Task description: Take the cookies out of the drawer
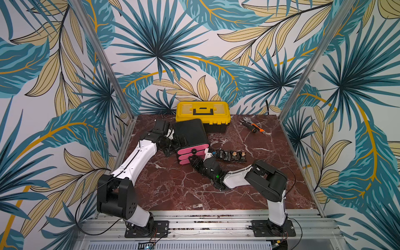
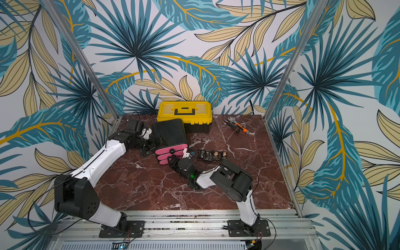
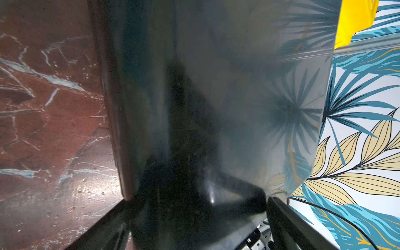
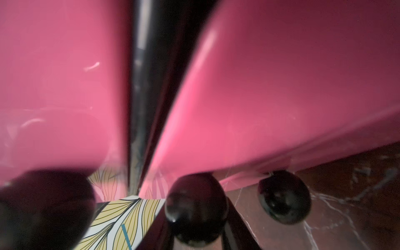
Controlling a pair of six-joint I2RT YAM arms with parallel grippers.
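A black drawer box point(image 1: 189, 131) with pink drawer fronts point(image 1: 198, 146) and round black knobs stands mid-table. My left gripper point(image 1: 177, 143) is against its left side; in the left wrist view its fingers straddle the dark glossy body, though whether they grip is unclear. My right gripper point(image 1: 193, 160) is at the drawer fronts; in the right wrist view its fingertips lie behind the middle knob point(image 4: 195, 208), part open, whether touching is unclear. No drawer is visibly pulled out, and no cookies can be made out inside.
A yellow toolbox point(image 1: 203, 108) stands behind the box. A row of dark small packets point(image 1: 231, 155) lies to its right, pliers point(image 1: 254, 126) at the back right. The front of the table is mostly clear.
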